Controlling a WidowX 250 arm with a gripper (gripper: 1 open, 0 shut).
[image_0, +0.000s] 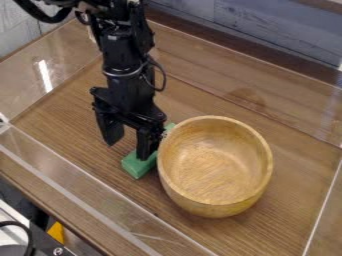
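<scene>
My black gripper (130, 128) hangs over the table just left of a light wooden bowl (214, 168), open, with its fingers pointing down above a green object (139, 165). The green object lies flat on the table against the bowl's left side, partly hidden by the gripper and the bowl. Whether the fingertips touch it is unclear.
The wooden table (241, 90) is clear behind and to the right of the bowl. A blue-grey wall stands along the back. The table's front left edge has a yellow item below it.
</scene>
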